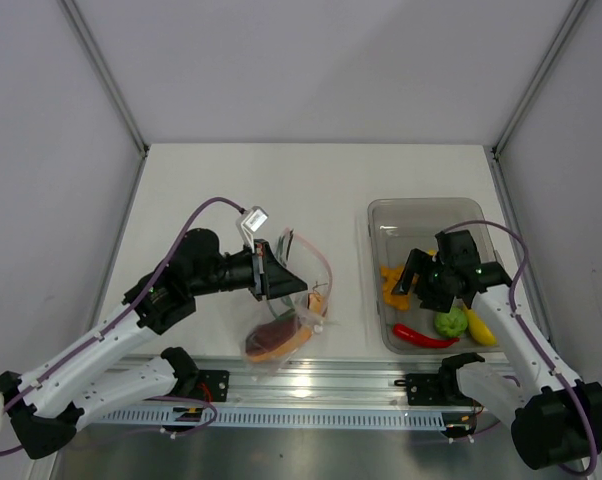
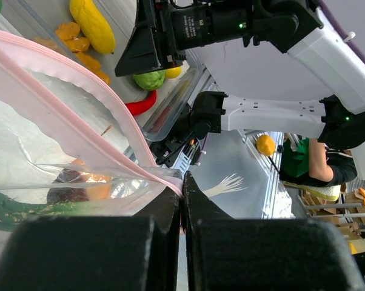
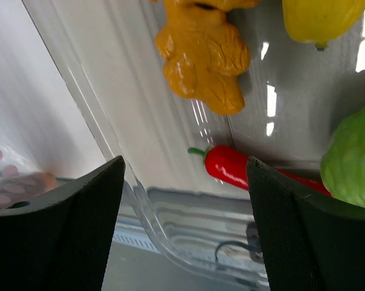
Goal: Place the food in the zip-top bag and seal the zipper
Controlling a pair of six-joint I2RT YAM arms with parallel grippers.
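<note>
The clear zip top bag, with a pink zipper rim, stands mouth open at centre left. A brown and orange food piece lies in it. In the left wrist view, my left gripper is shut on a corner of the bag rim, and something green shows through the film. My right gripper is open over the tray, nothing between its fingers. Below it lie orange nugget-like food and a red chili, partly behind one finger. A green cabbage and yellow squash lie beside them.
The grey tray holds the loose food, and its back part is bare. White table lies clear behind the bag. A metal rail runs along the front edge.
</note>
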